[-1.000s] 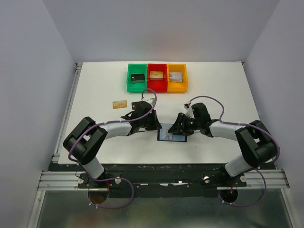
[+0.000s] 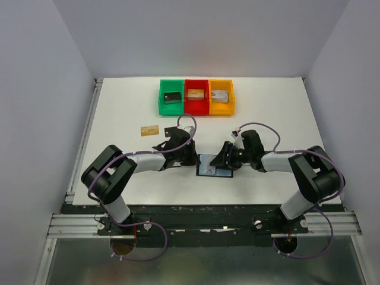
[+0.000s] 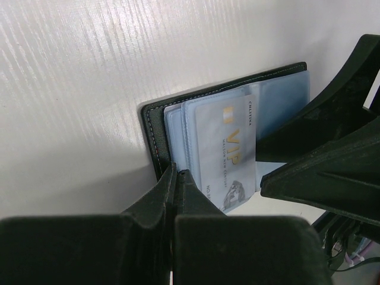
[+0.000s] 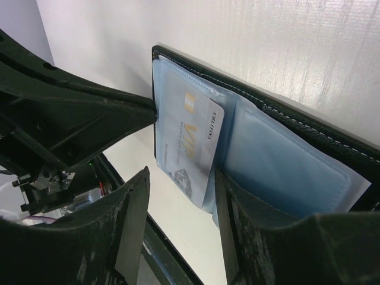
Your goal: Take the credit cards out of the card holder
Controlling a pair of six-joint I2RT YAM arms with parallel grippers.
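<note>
The open black card holder lies flat near the table's front edge, with clear sleeves inside. In one sleeve on its left half sits a silver VIP card, also plain in the right wrist view as the VIP card. My left gripper is shut at the holder's left edge by the sleeve, and no card shows between its fingertips. Over the holder, my right gripper is open, its fingers apart near the VIP card's lower edge and the sleeve. Contact of its fingertips with the sleeve cannot be made out.
At the back stand a green box with dark cards, a red box with a gold card and a yellow box with silver cards. A gold card and a dark card lie left of centre. The right side is free.
The left gripper has shifted slightly toward the front edge beside the holder. The right arm has moved very little, and the holder stays in place.
</note>
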